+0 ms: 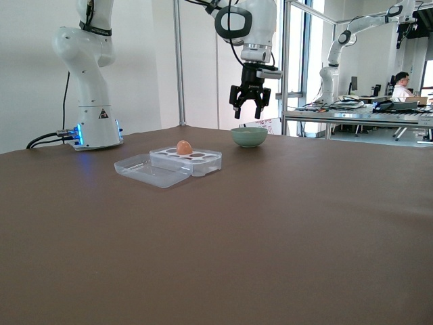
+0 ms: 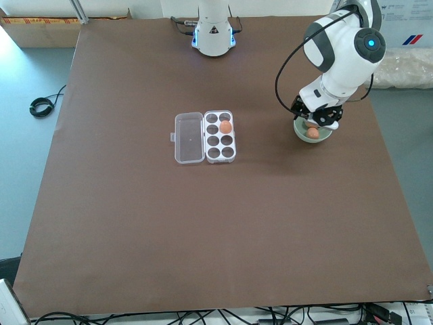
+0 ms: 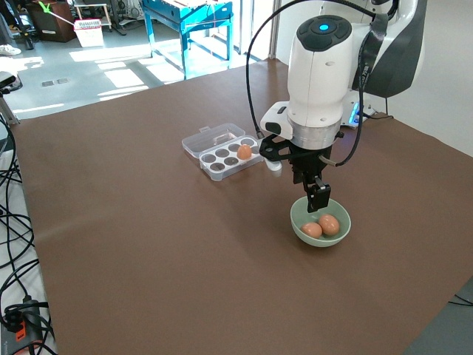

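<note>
A pale green bowl (image 3: 305,234) holds two brown eggs (image 3: 329,225) at the table's right in the left view. My black gripper (image 1: 249,101) hangs just above the bowl; whether its fingers are apart around anything is hard to tell, and part of the bowl is hidden beneath it in the left view. A clear plastic egg box (image 2: 220,147) lies open to the left of the bowl, its lid (image 2: 189,138) flat beside a tray of holes, with one egg (image 2: 226,126) in it.
The base of my white arm (image 2: 214,35) stands at the back of the brown table (image 2: 203,230). The table's front and middle are mostly clear. Cables lie along the front edge.
</note>
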